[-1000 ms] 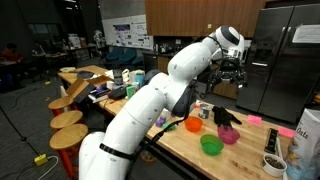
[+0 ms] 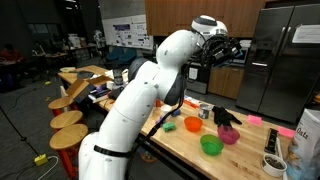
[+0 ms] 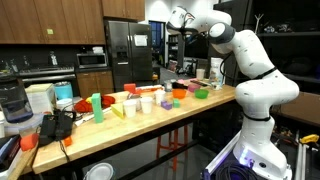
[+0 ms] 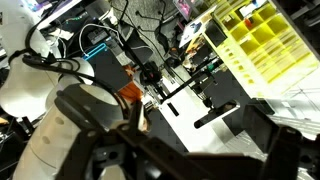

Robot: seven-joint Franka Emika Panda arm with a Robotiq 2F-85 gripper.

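Observation:
My gripper is raised high above the table, well clear of everything on it. In the wrist view its two dark fingers stand apart, with nothing visible between them. On the table in exterior view 1 are an orange bowl, a green bowl and a pink bowl. A black, cloth-like item lies behind the pink bowl. The wrist camera faces away from the bowls, towards a yellow gridded thing and the floor.
A white bag-like item and a round container occupy the table's right end. Several small items, including a green cup, crowd the far end. Stools stand beside the table. Bare wood shows near the arm.
My arm has risen, its upper part swinging up and to the left in exterior view 1. The bowls and black item look unmoved.

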